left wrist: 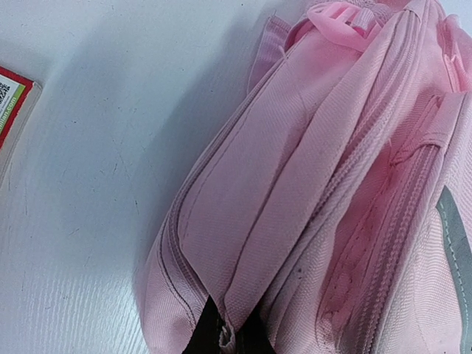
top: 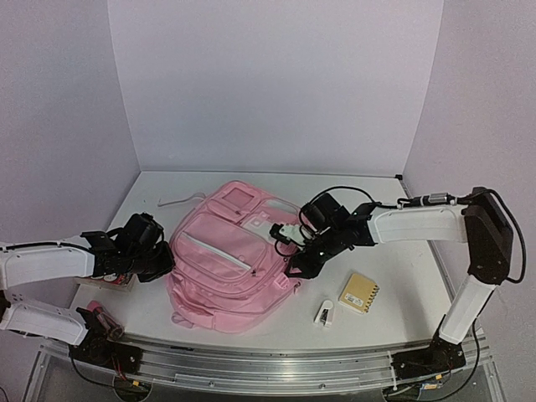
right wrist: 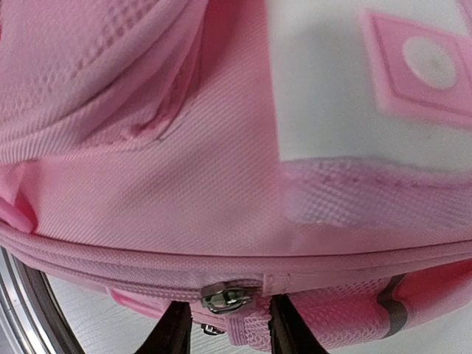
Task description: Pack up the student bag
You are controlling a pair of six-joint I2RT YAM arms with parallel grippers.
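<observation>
The pink school bag (top: pixel 222 251) lies on its back across the middle of the table, tilted. At its left edge, my left gripper has its fingers close together on a fold of bag fabric. Over the bag's right side stands my right gripper, open. In the right wrist view a metal zipper pull (right wrist: pixel 226 297) on the bag's seam shows just beyond the gap between its fingers, and nothing appears gripped. A yellow spiral notebook (top: pixel 358 292) and a white stapler-like item (top: pixel 324 313) lie right of the bag.
A book or box with a red edge (left wrist: pixel 16 110) lies left of the bag, partly under the left arm in the top view. A pink item (top: pixel 105 320) sits at the front left. Free table is at the back right and around the notebook.
</observation>
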